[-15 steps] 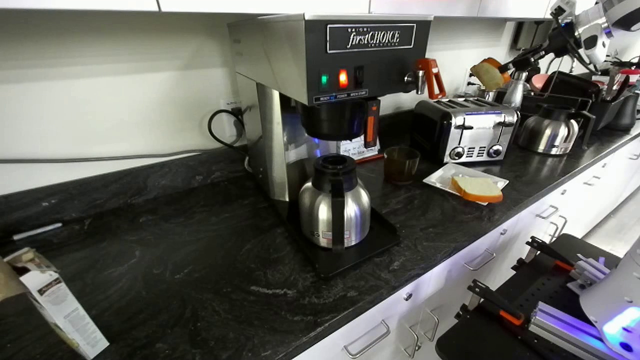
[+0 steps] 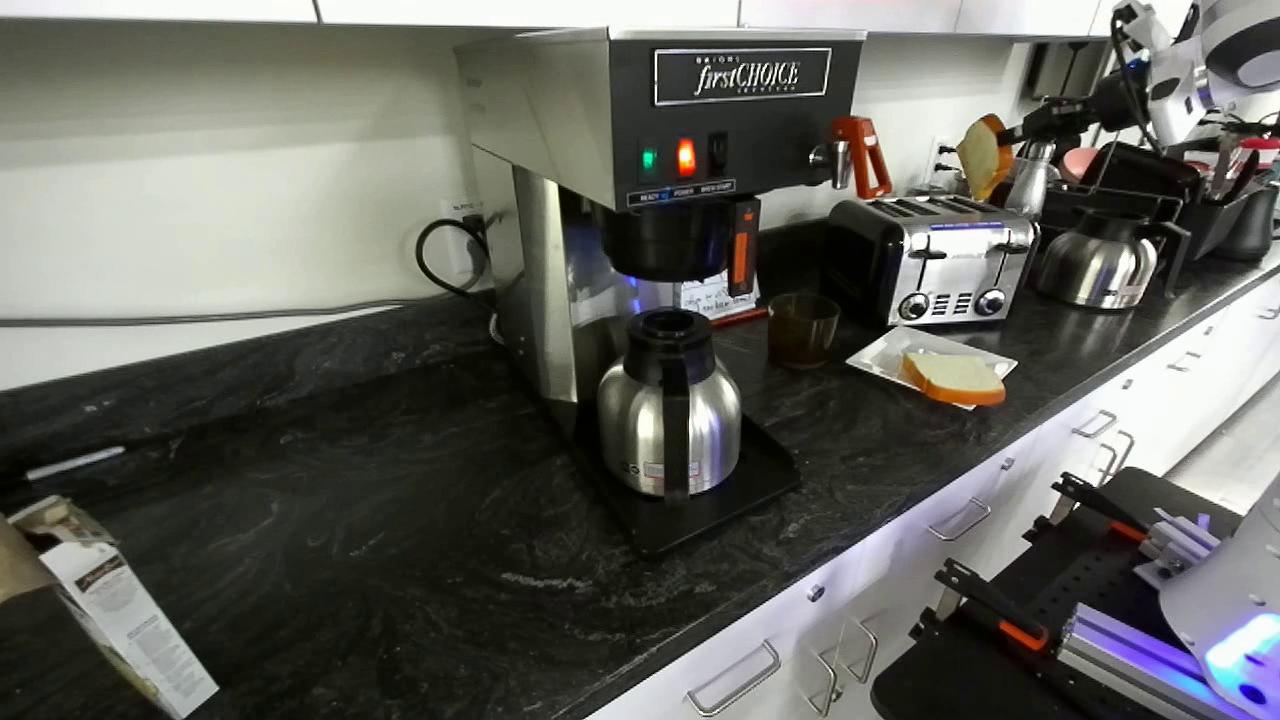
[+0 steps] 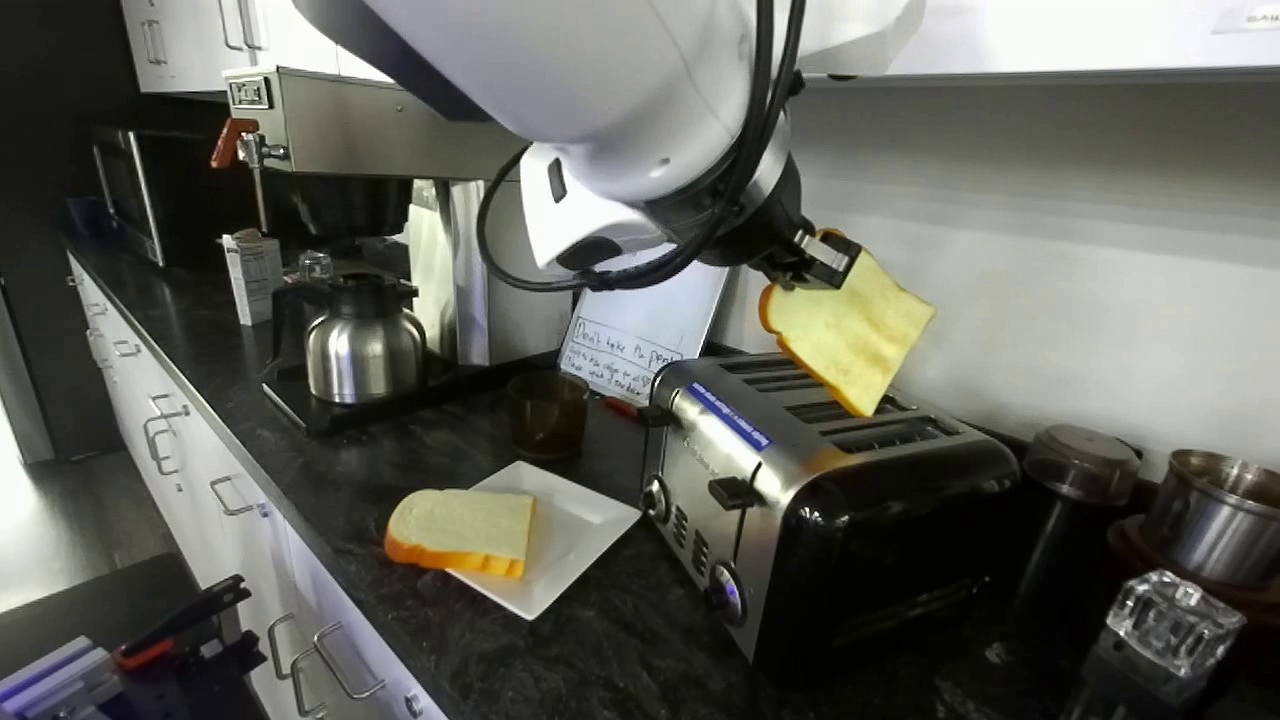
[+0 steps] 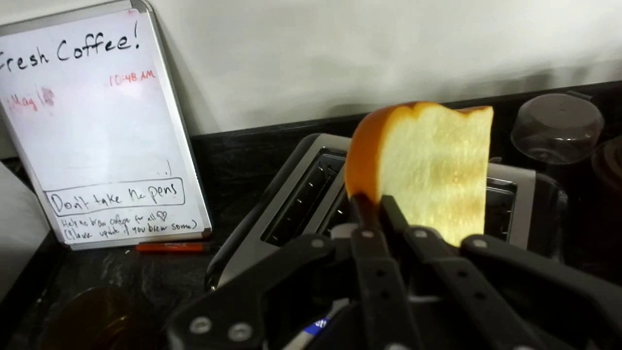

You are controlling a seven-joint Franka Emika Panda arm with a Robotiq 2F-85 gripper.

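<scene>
A slice of bread [image 3: 854, 330] hangs above the toaster, held along one edge. My gripper is shut on this slice, which stands tilted beyond the fingertips in the wrist view. Below it sits the steel four-slot toaster [image 3: 828, 480], whose slots look empty where they show. The slice is clear of the slots in exterior view 1; part of the toaster is hidden behind the bread in the wrist view. Another piece of bread [image 3: 462, 528] lies on the white square plate [image 3: 576, 518] in front of the toaster.
An amber cup [image 3: 548, 414] and a whiteboard [image 4: 93, 128] stand beside the toaster. Past its other end are a clear-lidded jar [image 3: 1080, 468] and a steel pot [image 3: 1224, 510]. The wall rises close behind. The coffee maker [image 2: 672, 132] stands farther along the counter.
The held slice has turned to a steeper, more upright tilt, and the gripper and arm have shifted slightly. The toaster, plate and the bread on it have stayed put.
</scene>
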